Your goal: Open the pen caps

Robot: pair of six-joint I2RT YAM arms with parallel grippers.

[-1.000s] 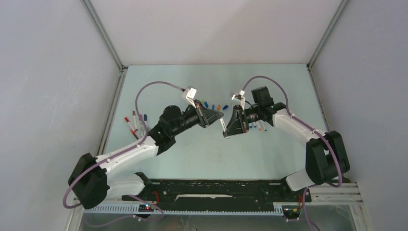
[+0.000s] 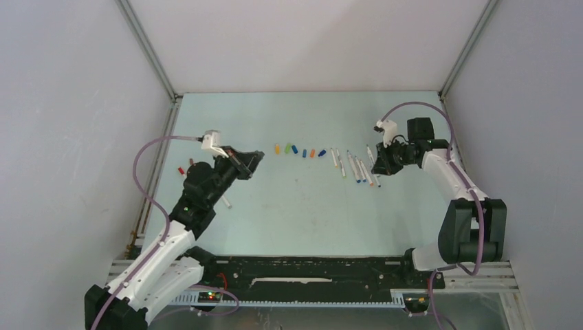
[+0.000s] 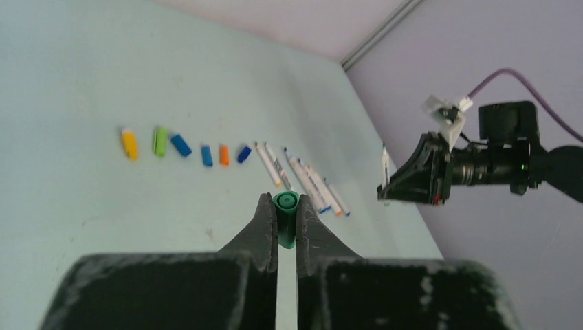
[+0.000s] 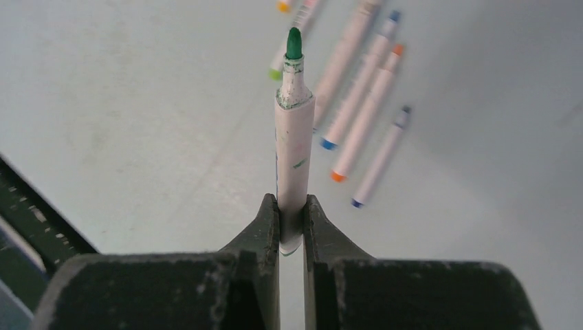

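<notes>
My left gripper is shut on a green cap [image 3: 287, 206], held above the table's left part in the top view [image 2: 255, 160]. My right gripper is shut on a white marker [image 4: 292, 144] whose green tip is bare and points up; in the top view this gripper [image 2: 376, 167] is over the right side. Loose caps in yellow, green, blue and orange [image 3: 160, 141] lie in a row mid-table. Several white markers [image 4: 364, 117] lie to their right, below my right gripper.
More markers [image 2: 227, 201] lie on the table's left, partly hidden by the left arm. The table's front centre [image 2: 309, 220] is clear. Walls border the left, right and back.
The grippers were together mid-table about a second ago; the left has drawn back left with the cap, and the right has moved right with the marker.
</notes>
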